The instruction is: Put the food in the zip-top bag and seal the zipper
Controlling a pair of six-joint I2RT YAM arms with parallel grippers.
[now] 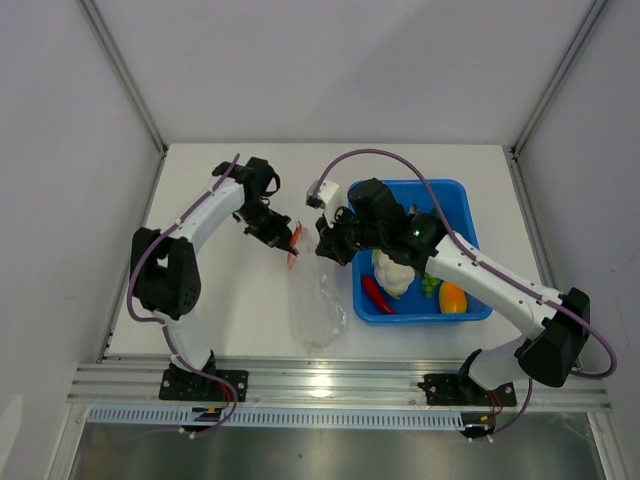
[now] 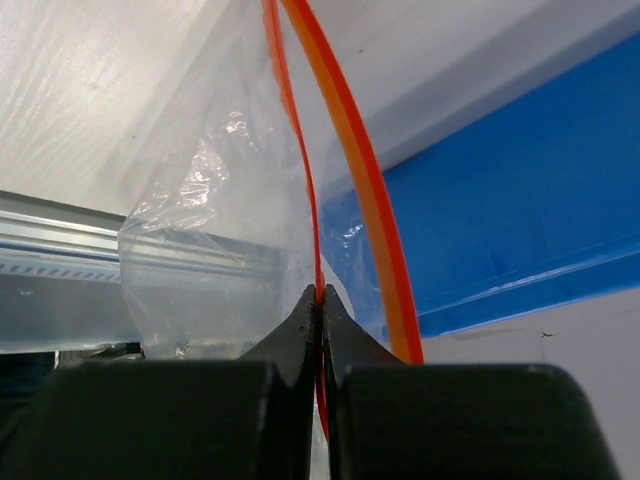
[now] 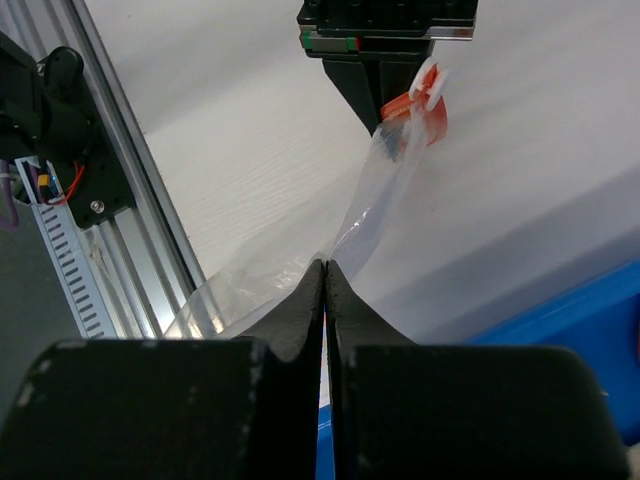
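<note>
The clear zip top bag (image 1: 320,310) hangs between the two arms, looking empty, with its orange zipper band (image 1: 294,240) at the upper left. My left gripper is closed with its tips on the thin red-edged side of the mouth; the thicker orange strip (image 2: 372,195) stands apart to the right. My right gripper is shut, pinching the bag's film at its tips. Inside the blue bin lie a white cauliflower-like piece (image 1: 394,276), a red pepper (image 1: 376,296), a yellow-orange item (image 1: 452,299) and green grapes (image 1: 430,286), partly hidden by the right arm.
A blue bin (image 1: 466,208) occupies the right side of the white table, beneath the right arm. Bare tabletop (image 1: 240,310) is free at the left and front. A metal rail (image 1: 320,375) runs along the front edge.
</note>
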